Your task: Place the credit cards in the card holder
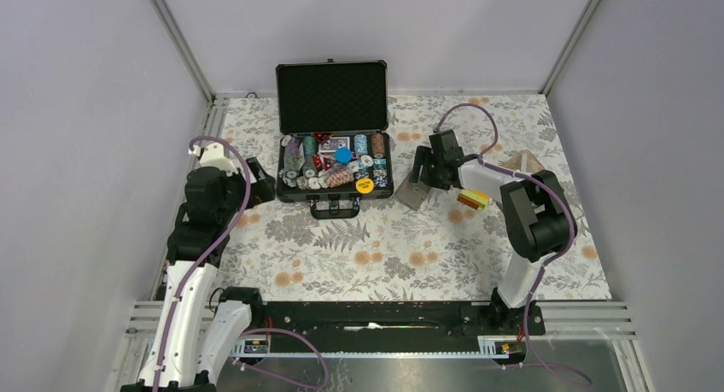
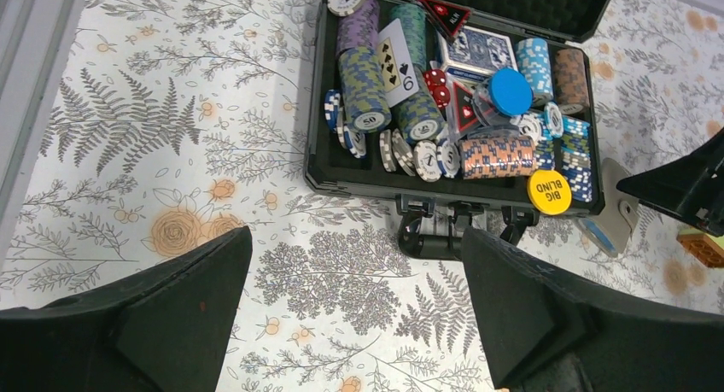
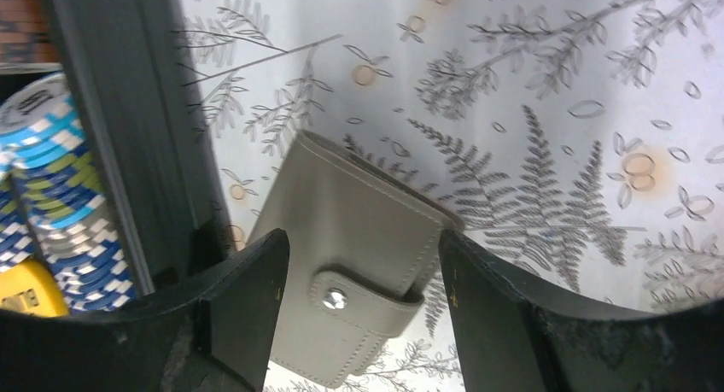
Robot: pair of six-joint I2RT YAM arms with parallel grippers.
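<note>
The grey leather card holder, with a snap strap, lies on the floral table just right of the chip case (image 1: 333, 192), also seen in the left wrist view (image 2: 619, 213). My right gripper (image 1: 420, 165) is right over the holder; in the right wrist view its fingers (image 3: 491, 315) stand apart either side of the holder's lower part, and whether they touch it cannot be told. My left gripper hangs open at the left of the case, with nothing between its fingers. No credit cards can be made out clearly.
The open case holds chips, playing cards and a yellow button. Right of the holder lie a yellow and orange stack (image 1: 472, 199) and a tan open box (image 1: 522, 161), partly behind the right arm. The front middle of the table is clear.
</note>
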